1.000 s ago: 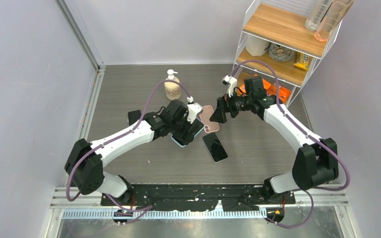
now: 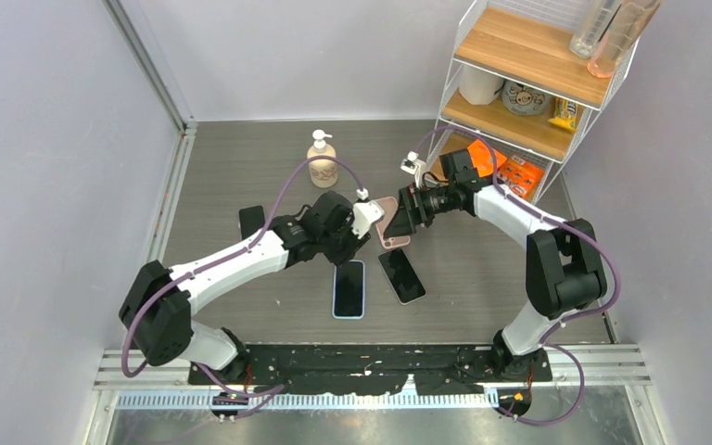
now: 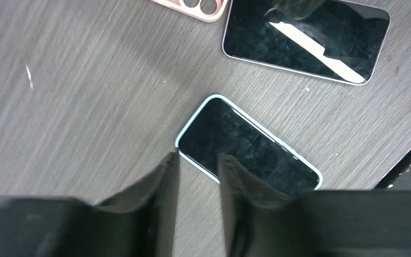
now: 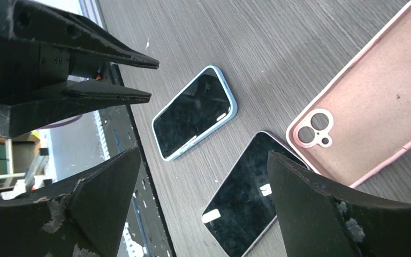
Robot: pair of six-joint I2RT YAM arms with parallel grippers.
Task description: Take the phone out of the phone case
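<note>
A phone in a light blue case lies on the table below my left gripper; it shows also in the left wrist view and the right wrist view. My left gripper's blurred fingers are parted above the table, nothing seen between them. A bare black phone lies to its right. An empty pink case lies behind that phone, partly under my right gripper, which is open with nothing between its fingers.
Another dark phone lies at the left. A pump bottle stands at the back. A wire shelf with cups and packets fills the back right. The table's front is mostly clear.
The blue-cased phone now lies upright in the top view, nearer the front. My left gripper has let go of it. My right arm has moved left over the pink case.
</note>
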